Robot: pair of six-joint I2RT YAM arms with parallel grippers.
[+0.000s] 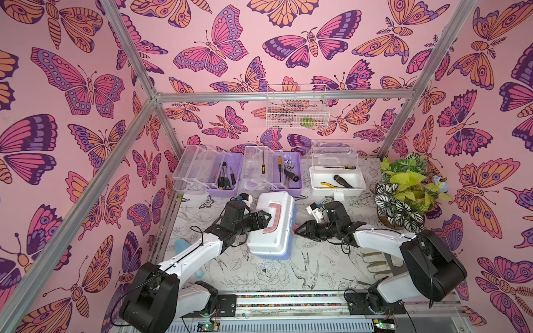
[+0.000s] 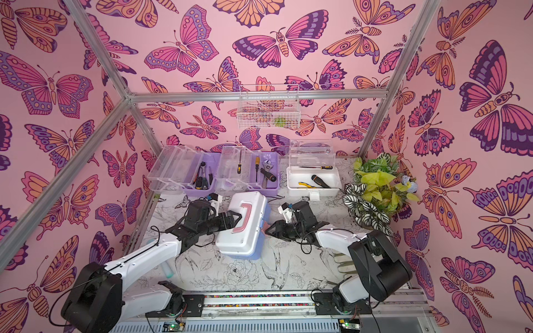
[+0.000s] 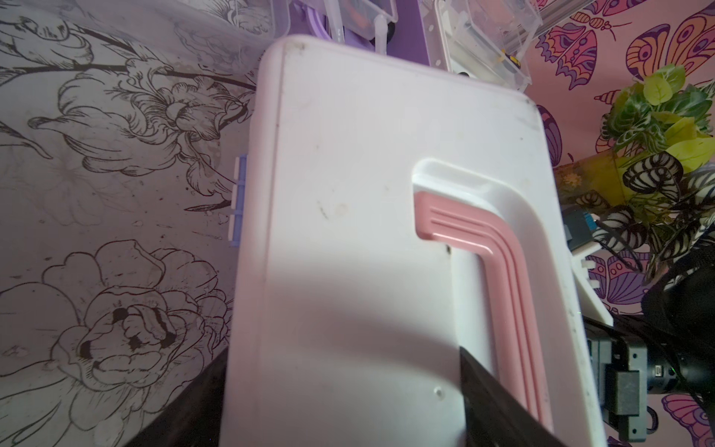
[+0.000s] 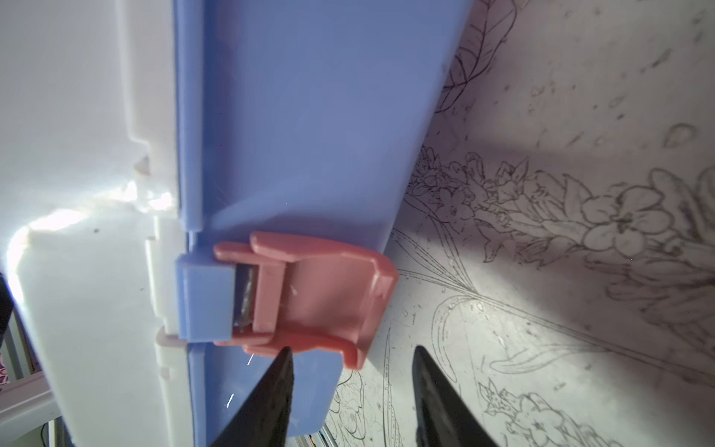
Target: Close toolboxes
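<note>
A white-lidded toolbox [image 1: 272, 244] with a blue body and pink handle stands lid up in the middle of the table. My left gripper [image 1: 261, 221] is shut on its lid, beside the handle [image 3: 514, 313]. At the box's right side my right gripper is part open, with nothing between its fingers, just short of the pink latch [image 4: 327, 298]. At the back stand two purple toolboxes [image 1: 227, 172] [image 1: 288, 172] and a white one [image 1: 336, 183], with clear lids raised or folded back and tools inside.
A leafy plant [image 1: 410, 188] fills the back right. Grey gloves [image 2: 344, 266] lie at the right front, partly behind the right arm, and a light blue object [image 1: 180, 244] at the left. A wire basket [image 1: 297, 113] hangs on the back wall.
</note>
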